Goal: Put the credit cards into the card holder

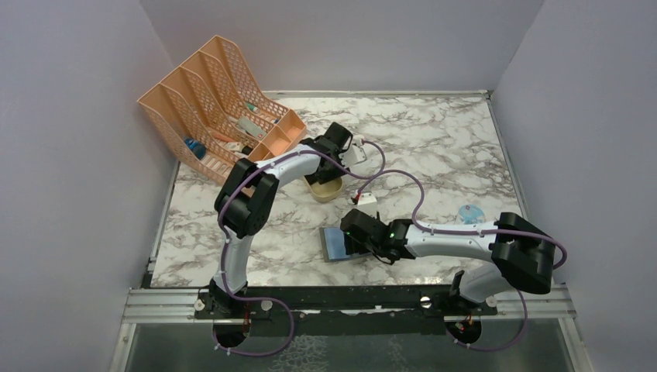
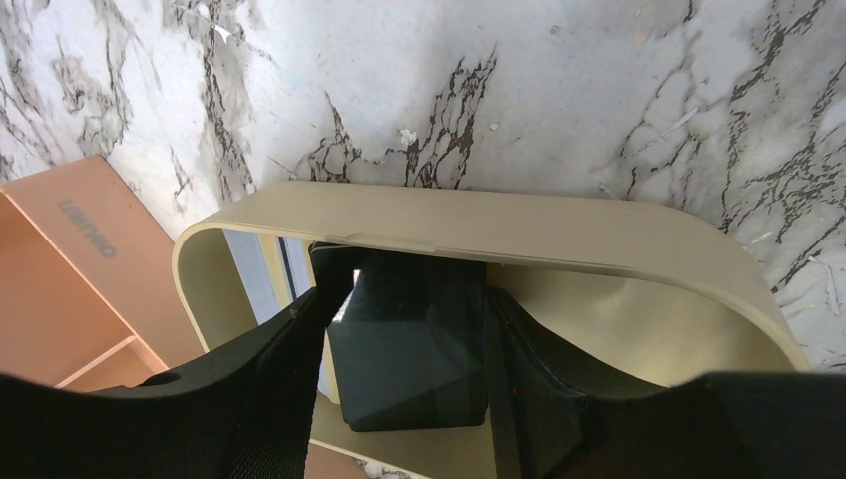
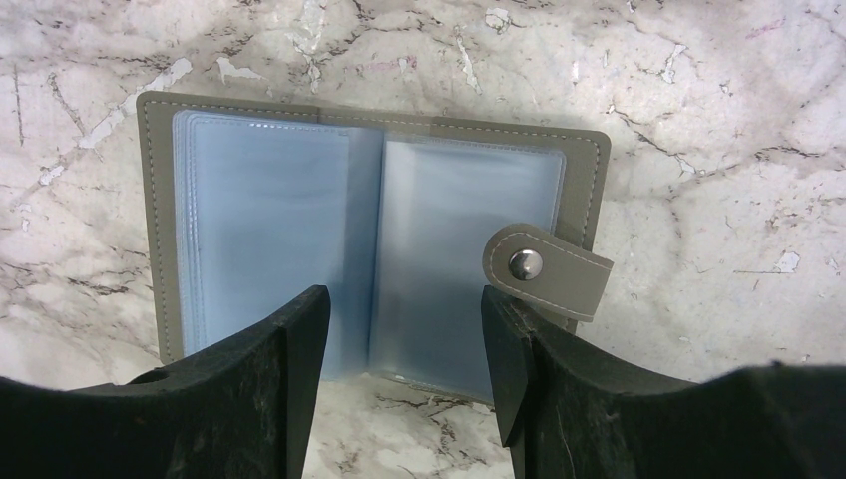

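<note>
In the left wrist view a glossy black card (image 2: 409,359) leans inside an oval beige bin (image 2: 479,225), with lighter card edges (image 2: 284,264) packed to its left. My left gripper reaches into the bin with fingers apart, one finger at each side edge of the black card; whether they touch it is unclear. The grey-green card holder (image 3: 264,215) lies spread on the table, its clear bluish sleeves facing up and looking empty. Over its near part hovers my right gripper, open with nothing between the fingers.
A peach slotted rack (image 1: 182,85) holding small items stands at the back left, right beside the bin. A small light-blue round thing (image 1: 470,213) lies at the right. The back right of the marble table is clear.
</note>
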